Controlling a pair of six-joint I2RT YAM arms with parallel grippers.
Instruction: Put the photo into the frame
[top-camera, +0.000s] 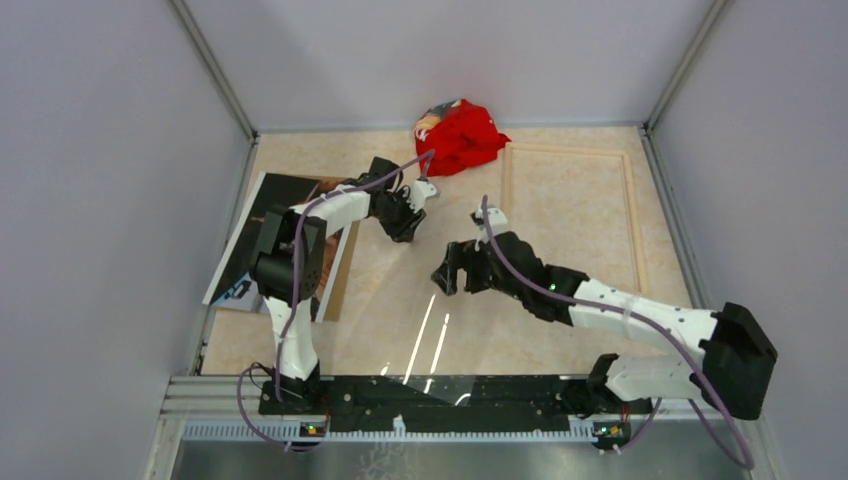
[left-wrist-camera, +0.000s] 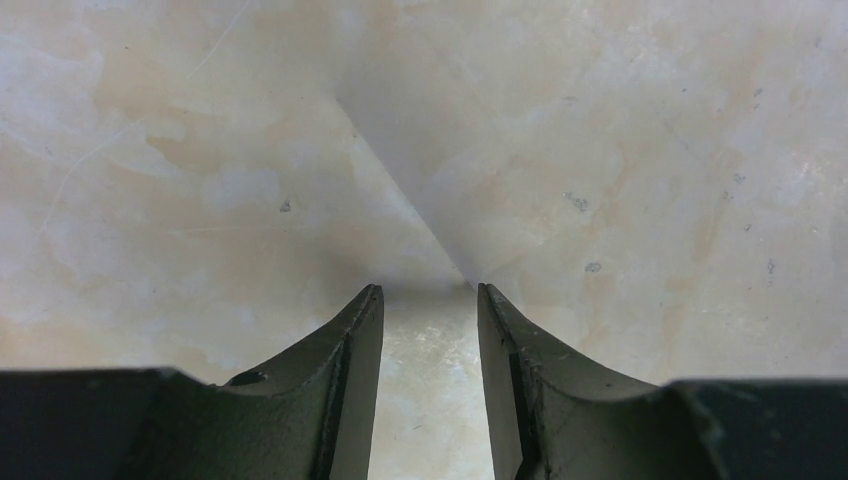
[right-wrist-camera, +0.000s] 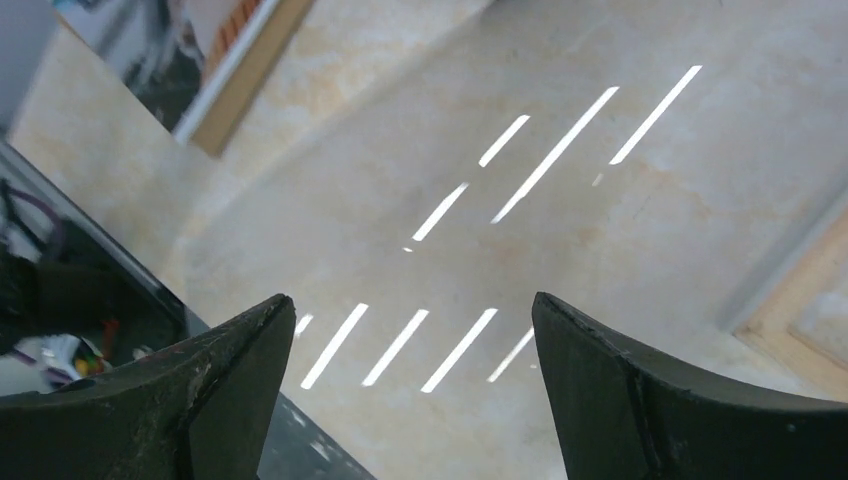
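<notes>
A large photo (top-camera: 262, 205), mostly dark, lies at the left on a brown backing board (top-camera: 337, 290), partly under my left arm. The wooden frame (top-camera: 632, 200) lies empty at the right. Between them, light strips glint on what looks like a clear sheet (top-camera: 432, 335) reaching the front edge. My left gripper is low over the table. Its fingertips stand a little apart; a thin straight edge runs to the right one, and whether they pinch clear material cannot be told. My right gripper stands wide open above the sheet, nothing between its fingers.
A crumpled red cloth (top-camera: 463, 137) sits at the back wall, close to the frame's far left corner. Dark rail (top-camera: 430, 400) bounds the table's front. Bare table surrounds the clear sheet at the middle.
</notes>
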